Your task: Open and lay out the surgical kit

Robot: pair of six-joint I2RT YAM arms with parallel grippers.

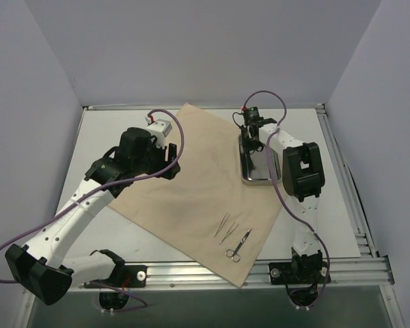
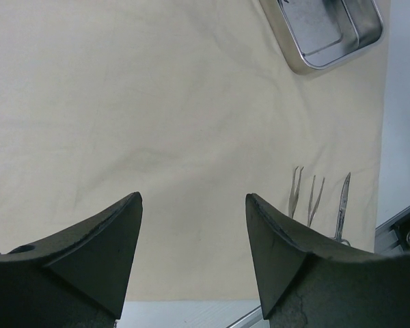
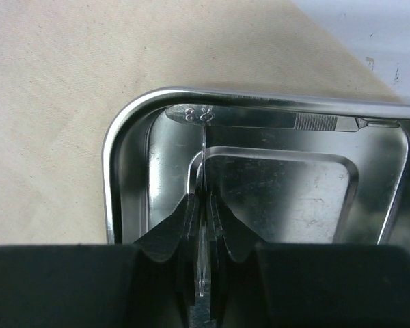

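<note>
In the right wrist view, slim metal tweezers (image 3: 204, 160) stand in the metal tray (image 3: 150, 100), with my right gripper shut on them. Their upper end reaches toward a scalpel handle (image 3: 266, 117) that lies along the tray's wall. From above, my right gripper (image 1: 251, 145) is over the tray's far end, partly hiding it. My left gripper is open and empty above the beige cloth (image 2: 171, 123). Two tweezers (image 2: 295, 191) (image 2: 315, 200) and scissors (image 2: 342, 208) lie on that cloth, side by side near its front right.
Most of the cloth (image 1: 191, 184) is bare, from its centre to the left. White table (image 1: 328, 225) shows to the right of the tray. Metal rails run along the table's edges, and purple cables arch over both arms.
</note>
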